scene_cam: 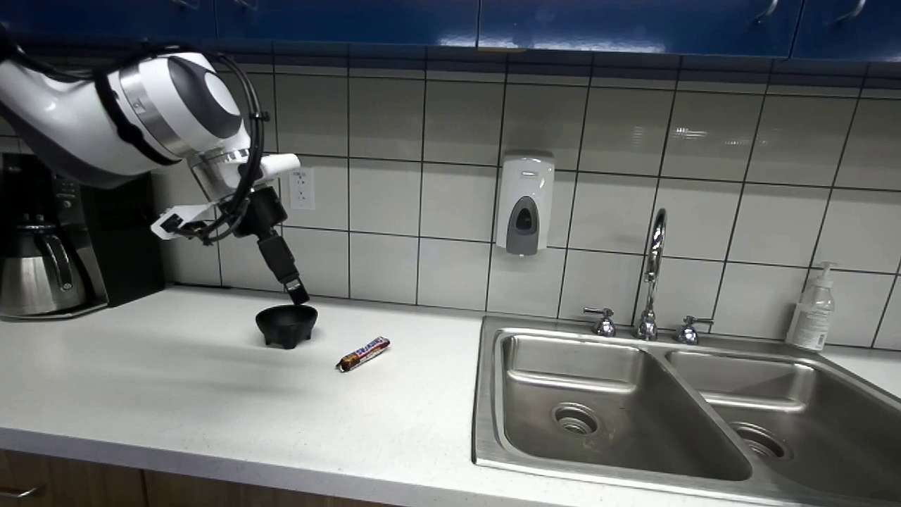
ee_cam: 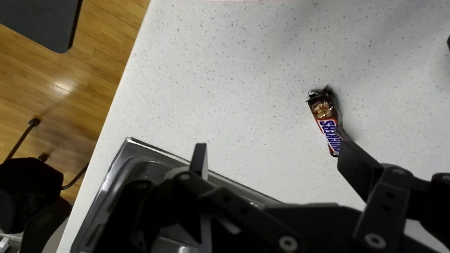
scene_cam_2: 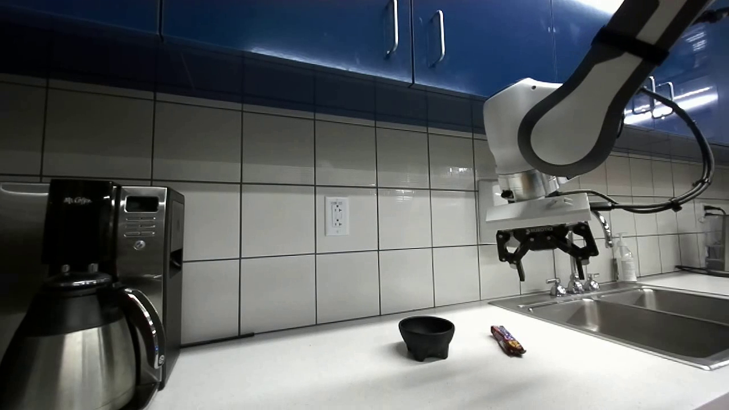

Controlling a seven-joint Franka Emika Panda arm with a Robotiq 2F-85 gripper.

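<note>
A Snickers bar (scene_cam: 363, 354) in a brown wrapper lies on the white counter, to the right of a small black footed bowl (scene_cam: 287, 326). The second exterior view shows the bowl (scene_cam_2: 427, 337) upright, and no contents can be made out; the bar (scene_cam_2: 507, 340) lies apart from it. My gripper (scene_cam_2: 552, 274) hangs above the counter, its two fingers spread wide with nothing between them. From the wrist, the bar (ee_cam: 328, 122) appears just beyond the tip of the right-hand finger (ee_cam: 358, 168), while the gripper stands open over bare counter and the sink's edge.
A double steel sink (scene_cam: 486, 405) with a faucet (scene_cam: 654, 262) is set into the counter on the right. At the left stands a coffee maker (scene_cam_2: 147, 232) with its steel carafe (scene_cam_2: 75, 362). Clear counter surrounds the bowl and bar.
</note>
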